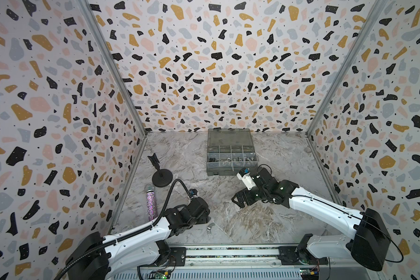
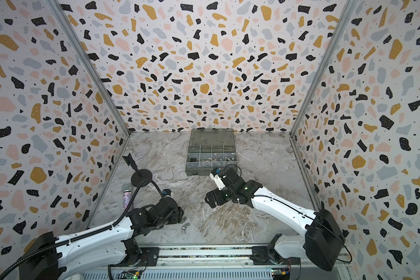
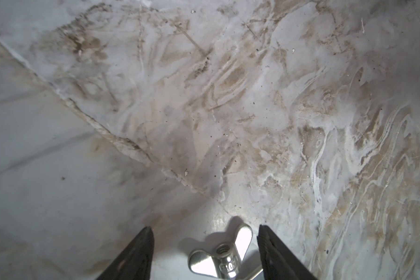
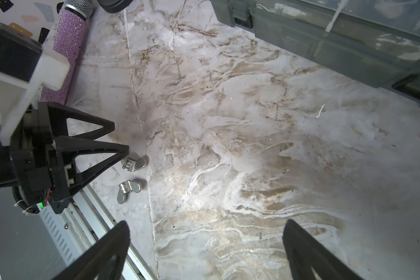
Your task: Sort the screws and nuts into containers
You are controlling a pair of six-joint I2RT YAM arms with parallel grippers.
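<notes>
Two silver wing nuts lie near the table's front edge, the farther wing nut (image 4: 134,164) and the nearer wing nut (image 4: 127,189). Low over them, my left gripper is partly open. One wing nut (image 3: 226,259) appears between its fingers in the left wrist view, with table showing on both sides; a bit of the other is at the bottom edge. My right gripper hangs open over bare table, nothing between its fingers. At the back stands the divided organizer box (image 1: 219,171), lid up, with small metal parts in its compartments.
A glittery microphone (image 1: 151,204) lies on the left, close to the left arm. Behind it stands a black round-based stand (image 1: 162,178). The table's front rail (image 1: 233,247) borders the work area. Marble between the arms and on the far right is clear.
</notes>
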